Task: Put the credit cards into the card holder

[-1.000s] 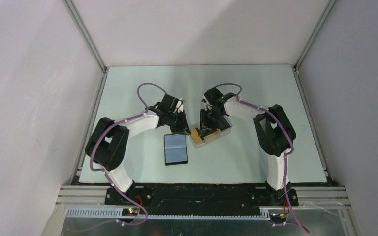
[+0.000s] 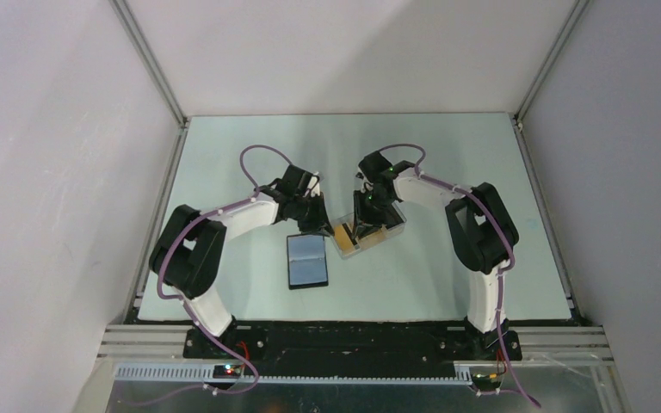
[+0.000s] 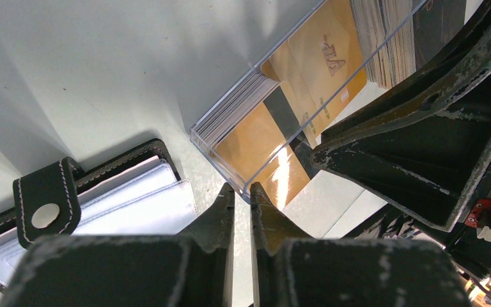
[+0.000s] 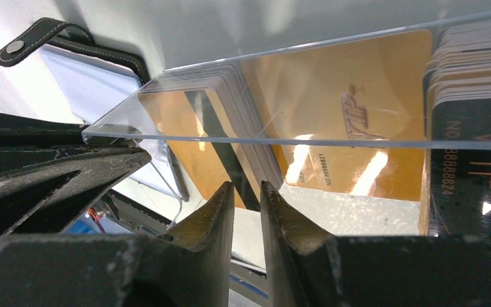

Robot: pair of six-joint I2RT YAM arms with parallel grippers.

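Observation:
A clear open box stands mid-table, holding stacks of credit cards. At its left end is a stack of yellow cards with a dark stripe. My left gripper is shut on the box's far left corner. Over the striped stack, my right gripper is part open, its fingertips a small gap apart. The stack's edge shows behind that gap, and no card is clearly gripped. The card holder, black with clear sleeves, lies flat and open just left of the box. Its snap strap shows in the left wrist view.
Another yellow card lies flat in the middle of the box, and dark cards stand in a stack at its right end. Both grippers work close together at the box. Table is bare to the right and in front.
My right gripper has shifted slightly to the right over the box. The left arm, the box and the card holder stay where they were.

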